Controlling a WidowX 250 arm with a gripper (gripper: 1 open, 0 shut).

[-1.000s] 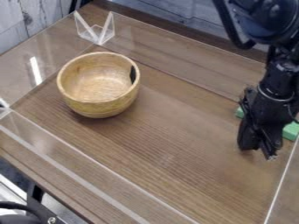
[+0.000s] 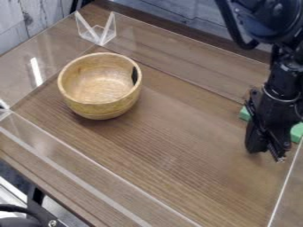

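Observation:
My black gripper is low over the right edge of the wooden table, shut, its tips near the tabletop. A green object lies just behind it, partly hidden by the gripper; I cannot tell whether they touch. A wooden bowl stands at the upper left of the table.
A clear plastic piece sits near the back left. The middle and front of the table are clear. A wall runs along the back, and a dark cable or hardware piece shows at the bottom left corner.
My gripper has shifted very slightly to the right. The bowl and the rest of the table look the same.

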